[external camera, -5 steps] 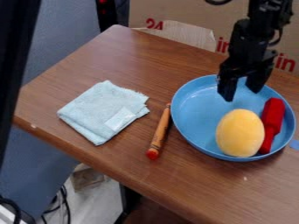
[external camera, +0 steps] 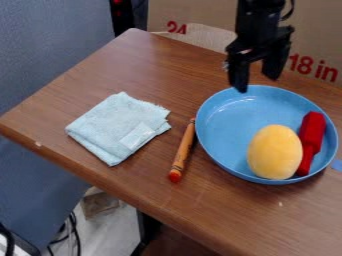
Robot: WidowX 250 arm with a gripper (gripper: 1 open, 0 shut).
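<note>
My black gripper [external camera: 257,72] hangs open over the back rim of a blue plate [external camera: 237,119], nothing visible between its fingers. On the plate lie a yellow oval object [external camera: 274,152] and a red object [external camera: 310,136] to its right. Left of the plate rests an orange crayon-like stick [external camera: 185,151] with a red end. A folded light blue cloth [external camera: 116,128] lies on the left part of the table.
The wooden table [external camera: 107,70] has free room behind the cloth and in front of the stick. A cardboard box [external camera: 195,18] stands behind. The table's left edge drops to the floor.
My gripper has risen and moved back from over the middle of the plate. The objects on the table lie as before.
</note>
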